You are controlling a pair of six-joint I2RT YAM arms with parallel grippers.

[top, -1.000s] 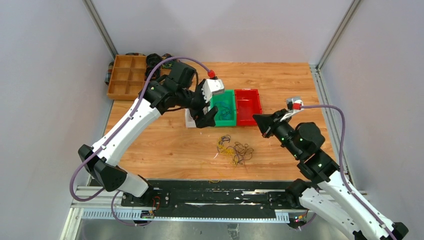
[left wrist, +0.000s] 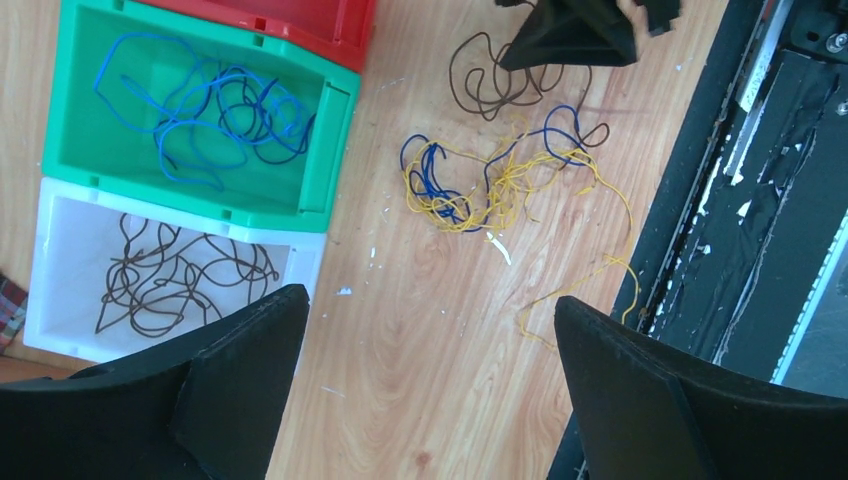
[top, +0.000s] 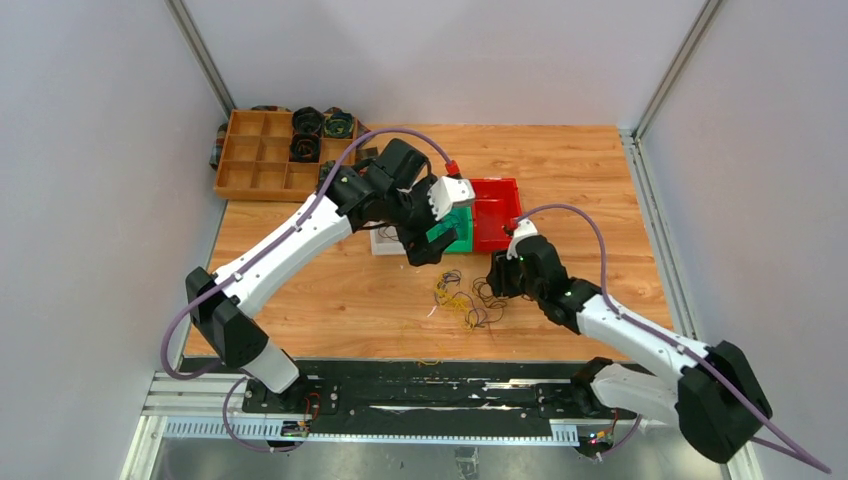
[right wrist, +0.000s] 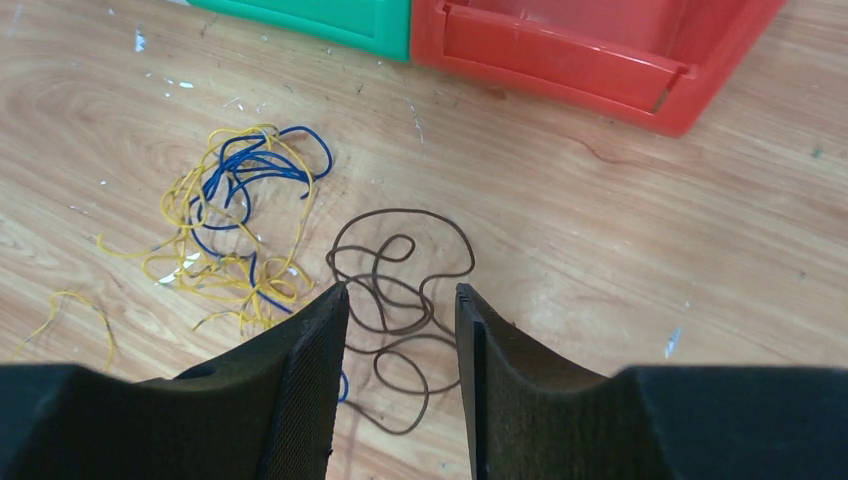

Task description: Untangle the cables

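Note:
A tangle of yellow cable (left wrist: 522, 188) and dark blue cable (left wrist: 432, 185) lies on the wood table, with a loose brown cable (right wrist: 410, 305) beside it. My left gripper is open above the table, nothing between its fingers, the cables in view beyond it. My right gripper hovers open over the brown cable, close to the tangle, and also shows at the top of the left wrist view. Whether it touches the cable cannot be told.
A green bin (left wrist: 320, 160) with blue cables, a red bin (right wrist: 560, 60) and a white bin (left wrist: 55, 280) with brown cables stand behind. A wooden compartment tray (top: 240, 180) is at the back left. The table's front edge borders a black rail.
My right arm has swung leftward toward the cables, its gripper now over them. The left arm has shifted a little to the right.

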